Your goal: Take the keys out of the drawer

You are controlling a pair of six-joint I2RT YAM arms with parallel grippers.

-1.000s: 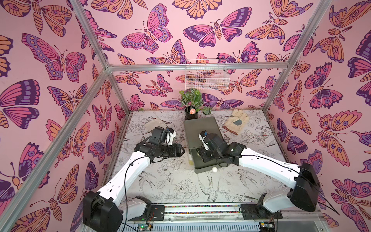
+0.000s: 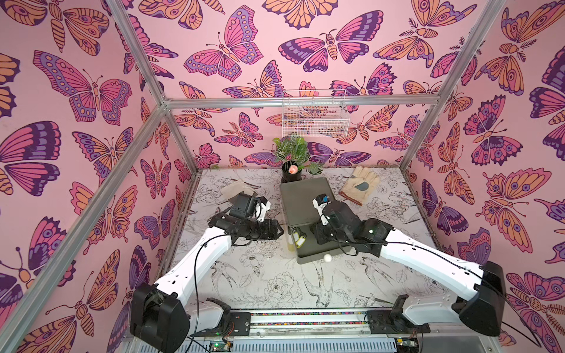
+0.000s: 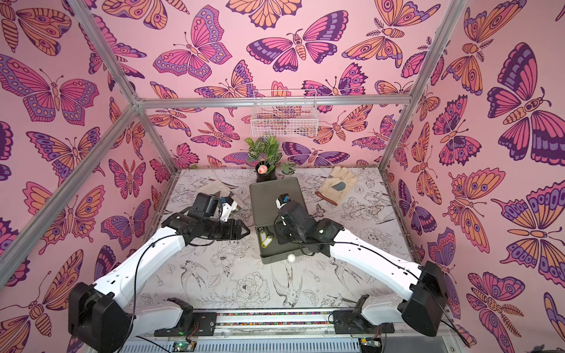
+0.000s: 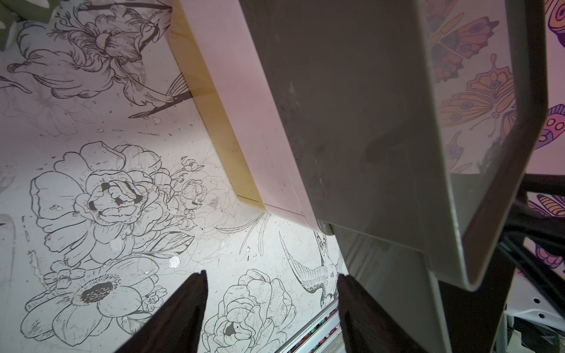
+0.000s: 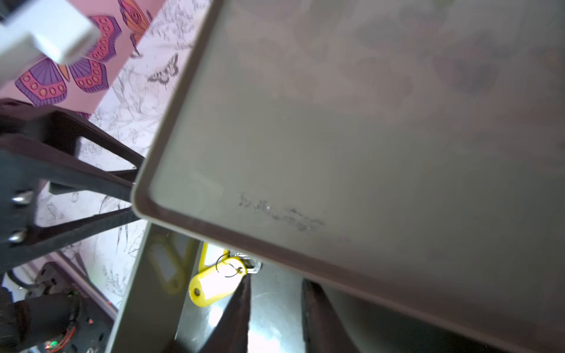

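Observation:
A grey case with a drawer [image 2: 303, 194] stands mid-table, the drawer pulled toward the front. Inside lie keys on yellow tags [image 5: 214, 279], partly hidden by the upper part. My right gripper hangs over the drawer beside the keys, part open with nothing seen between its fingers. My left gripper is at the drawer's left side, fingers apart and empty in its wrist view; in the right wrist view it sits at the case's edge.
A potted plant [image 2: 291, 173] stands behind the case, a glove [image 2: 360, 185] at back right, and a small white ball [image 2: 327, 257] appears in front. The front table area is largely clear.
My right gripper has shifted a little to the right, uncovering more of the yellow tags in the top left view. My left arm has moved slightly.

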